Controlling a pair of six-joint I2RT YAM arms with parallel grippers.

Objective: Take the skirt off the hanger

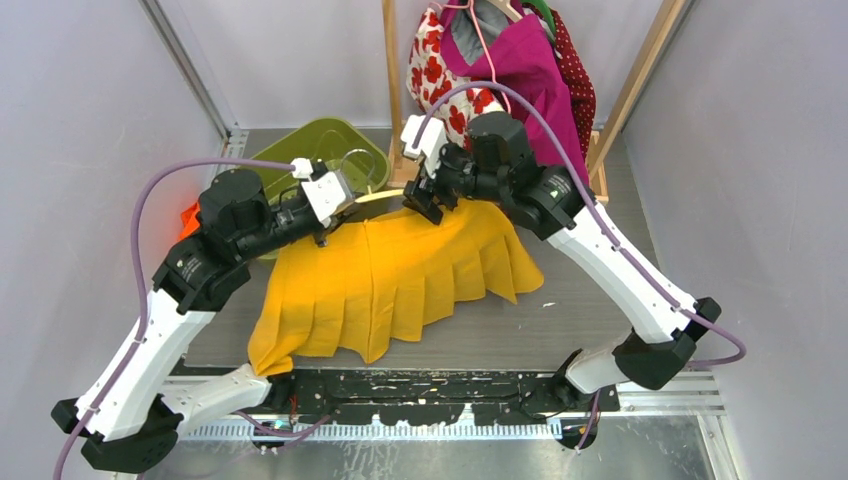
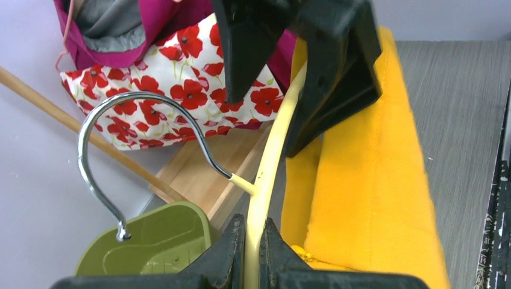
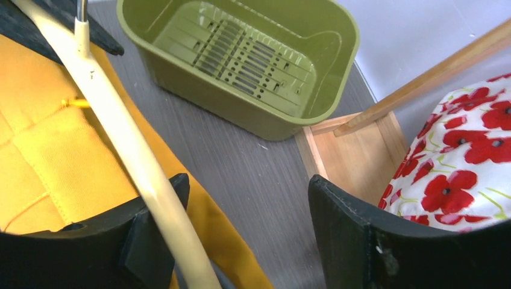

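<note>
The mustard-yellow pleated skirt [image 1: 385, 280] hangs spread out below a pale yellow hanger [image 2: 263, 180] with a silver hook. My left gripper is shut on the hanger bar, just beside the base of the hook. At the bar's other end, my right gripper has its fingers well apart. There the bar crosses close over one of its fingers [image 3: 141, 247], and skirt cloth lies beside that same finger. Most of the gap between the right fingers is empty. Whether the cloth is still hooked on the far hanger tip is hidden behind the right gripper.
Behind the skirt stands an olive-green basket [image 3: 241, 57], empty where visible. Several garments hang from a wooden rack [image 1: 394, 80] at the back, among them a white piece with red flowers [image 1: 428, 62], close to my right gripper. Grey floor [image 1: 590, 300] lies clear on the right.
</note>
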